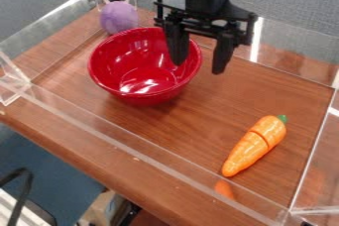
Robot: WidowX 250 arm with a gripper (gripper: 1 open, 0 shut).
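My black gripper [200, 54] hangs over the back right part of a red bowl [130, 77], its two fingers apart with nothing visible between them. The bowl sits on the wooden tabletop at the left of centre and looks empty. An orange toy carrot [253, 146] with a green top lies at the front right. A purple round object [118, 17] sits behind the bowl at the back left.
Clear plastic walls border the wooden surface [199, 131]. Free wood lies between the bowl and the carrot and at the back right. A grey textured wall stands behind.
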